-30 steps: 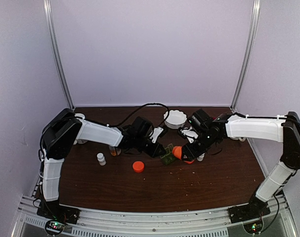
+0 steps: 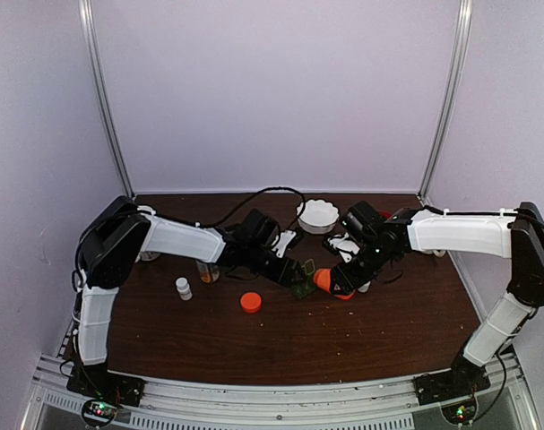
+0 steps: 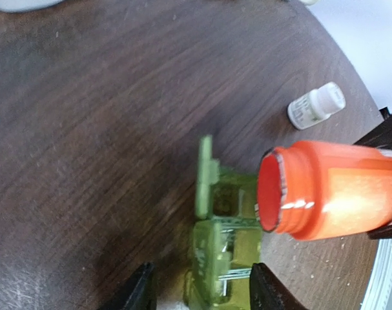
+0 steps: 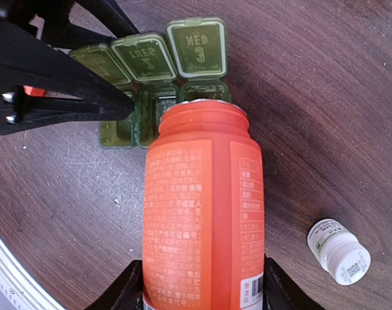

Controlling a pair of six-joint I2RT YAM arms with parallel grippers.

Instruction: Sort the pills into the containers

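A green pill box lies on the table in the middle, its lids swung open. No pills can be made out in the compartments that show. My left gripper is part open around the box, one finger clearly apart from it. An orange bottle, uncapped and tipped on its side, is held by my right gripper, shut on its body. Its mouth points toward the box and, in the right wrist view, hides part of one compartment. A round orange cap lies on the table at the front.
A small white bottle stands near the right gripper. Another white bottle and a clear orange bottle are at the left. Behind the grippers is a white scalloped bowl. The table's front strip is otherwise clear.
In the top view, a green lid stands raised at the box's far side. The left arm shifted slightly. The right arm and orange bottle barely moved.
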